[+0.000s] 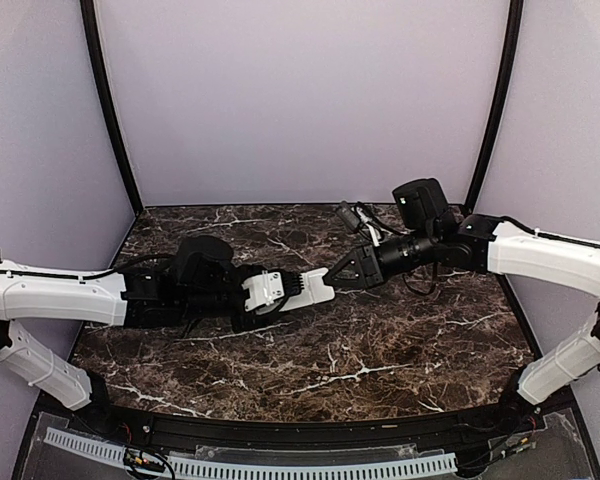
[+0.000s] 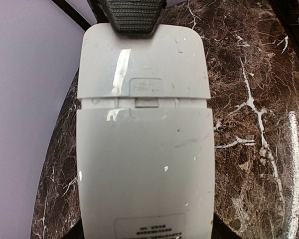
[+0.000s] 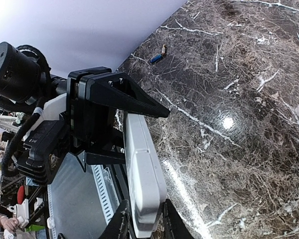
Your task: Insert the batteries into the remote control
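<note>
A white remote control (image 2: 144, 164) is held above the table by my left gripper (image 1: 288, 288), which is shut on its sides. The left wrist view shows its back, with a seam across it and a small latch notch (image 2: 147, 103). My right gripper is at the remote's free end, fingers part open, with that end between its fingertips. One black right fingertip (image 2: 135, 19) overlaps the end of the back face; whether it presses there cannot be told. In the right wrist view a blue battery and a copper-coloured one lie far off on the table.
The dark marbled table (image 1: 350, 370) is bare in front of the arms. Pale walls (image 1: 310, 100) stand behind and at both sides. A white slotted strip (image 1: 260, 468) runs along the front edge.
</note>
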